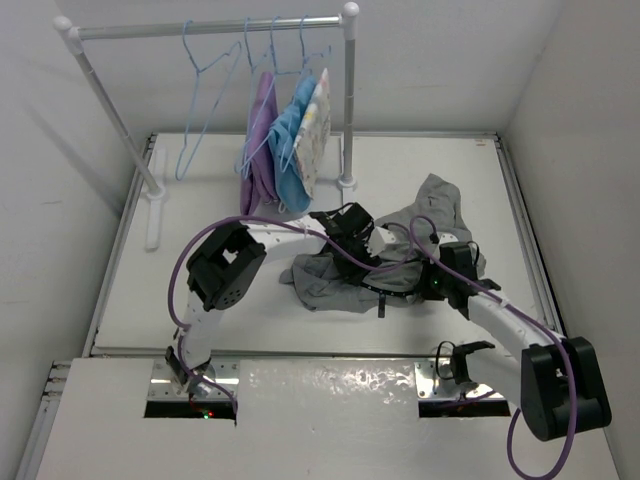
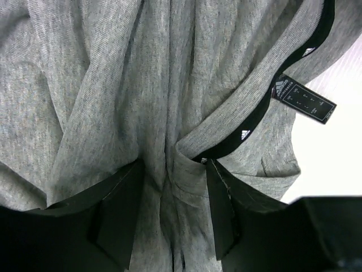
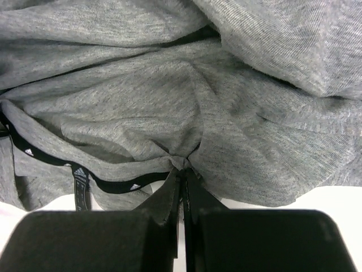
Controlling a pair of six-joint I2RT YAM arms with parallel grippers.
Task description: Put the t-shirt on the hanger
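A grey t-shirt (image 1: 330, 285) lies crumpled on the white table, its black neck tape and dark label (image 2: 304, 99) facing up. Over its neckline my left gripper stands open, with the neck edge and folds of grey cloth between and under its fingers. My right gripper is shut at the neck edge, and a bit of grey cloth shows bunched right at its fingertips. In the top view both arms hide parts of the shirt. An empty blue hanger (image 1: 193, 105) hangs from the rack's rail at left.
The metal rack (image 1: 210, 28) stands at the back left. On other hangers are a purple cloth (image 1: 262, 140), a blue cloth (image 1: 290, 140) and a patterned white cloth (image 1: 314, 130). Bare table (image 1: 270, 325) shows along the front and at back right.
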